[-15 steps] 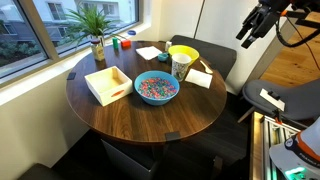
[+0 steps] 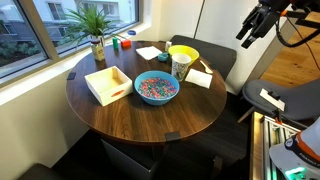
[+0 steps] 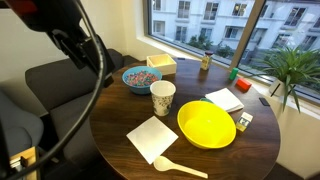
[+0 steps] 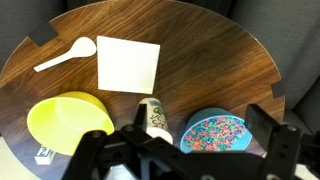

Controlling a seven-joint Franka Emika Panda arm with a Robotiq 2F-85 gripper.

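High above the table and clear of everything on it, my gripper stands open with nothing between its fingers. Blue bowl (image 2: pixel 156 87) holds many small pink and pale pieces. Close to it a patterned white cup (image 3: pixel 163 97) stands upright, its lower part partly hidden by my gripper in the wrist view. An empty yellow bowl (image 3: pixel 206 124) sits beside the cup. A white square sheet (image 4: pixel 128 66) lies flat, with a pale spoon (image 4: pixel 66 53) alongside. The open cream box (image 2: pixel 108 84) looks empty.
A potted plant (image 2: pixel 94 27) and several small items, including a red-topped one (image 2: pixel 126 42), stand toward the window side. The round wooden table (image 2: pixel 110 118) has bare room on its near side in exterior view 1.
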